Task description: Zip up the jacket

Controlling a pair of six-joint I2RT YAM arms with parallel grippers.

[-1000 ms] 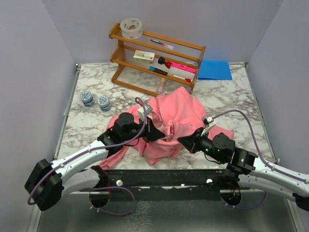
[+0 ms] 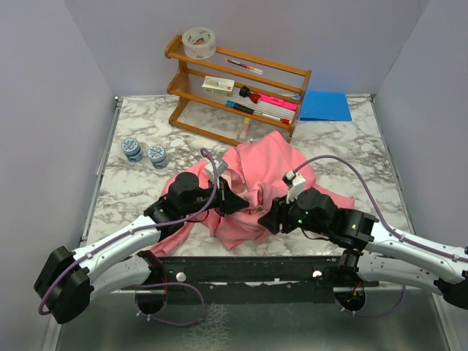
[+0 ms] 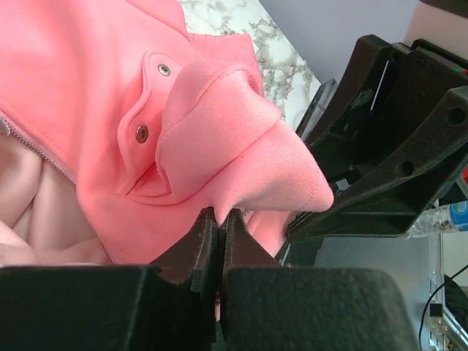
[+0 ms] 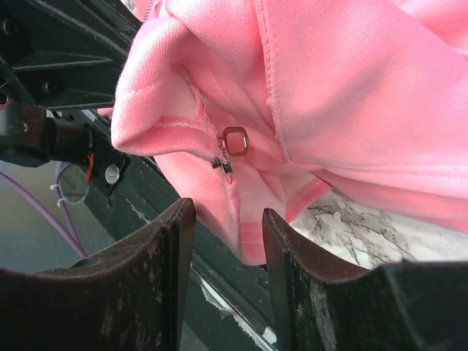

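The pink jacket (image 2: 265, 161) lies bunched on the marble table. In the left wrist view my left gripper is shut on a fold of it, near a snap pocket flap (image 3: 142, 131) and a zipper seam. In the right wrist view my right gripper stands open just over a narrow strip of pink fabric, below a metal zipper slider (image 4: 232, 142) with its small tab. Whether the fingers touch the fabric I cannot tell.
A wooden rack (image 2: 183, 85) with stationery stands at the back, a blue sheet (image 2: 325, 107) to its right and two small tins (image 2: 157, 156) at left. Marble shows bare at both sides.
My right gripper has shifted to sit lower at the jacket's front and now shows its fingers apart, where they looked closer together about a second ago. The left gripper has barely moved.
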